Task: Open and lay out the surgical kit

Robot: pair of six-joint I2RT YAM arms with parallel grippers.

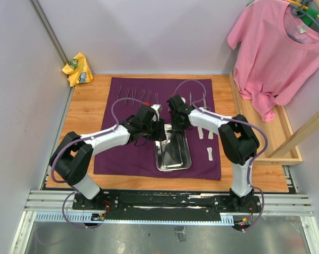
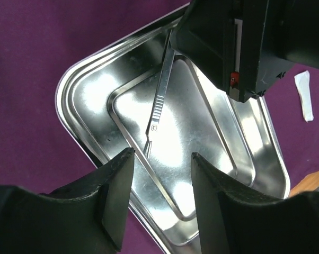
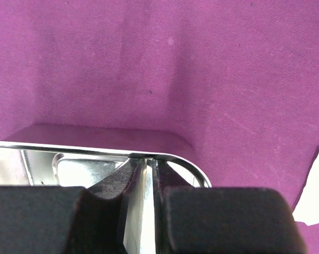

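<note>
The metal tray (image 1: 173, 159) lies on the purple cloth, a slim silver scalpel handle (image 2: 158, 103) slanting across its inside in the left wrist view. Above the tray, my left gripper is open, its fingers apart and nothing between them; the handle's lower tip shows just beyond the gap. My right gripper is at the tray's far end, its fingertips close together by the rim. Bright metal shows in that narrow gap, but whether it is gripped cannot be told. The handle's upper end runs up beside the right gripper's body.
Several slender instruments (image 1: 134, 96) stand in a row at the cloth's back left. White pieces (image 1: 210, 154) lie right of the tray. A yellow bag (image 1: 78, 70) sits back left, and a pink shirt (image 1: 278, 50) hangs at the right. The cloth's left front is free.
</note>
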